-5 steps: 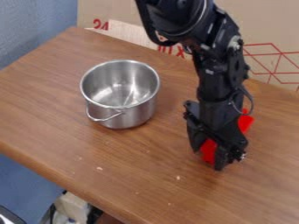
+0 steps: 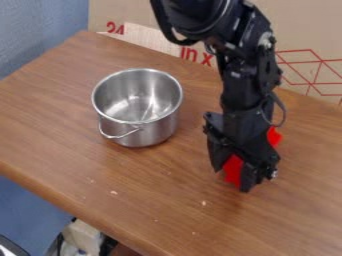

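My black gripper (image 2: 242, 166) is lowered over a red object (image 2: 271, 138) on the wooden table, to the right of a steel pot (image 2: 136, 105). The red object is largely hidden behind the gripper, showing around its fingers. Whether the fingers hold it is not clear.
The table's left edge drops to a blue surface (image 2: 27, 215). A cardboard panel (image 2: 307, 40) with red print stands behind the table. The table's left and front parts are clear.
The gripper has shifted slightly left together with the red object; the pot has not moved.
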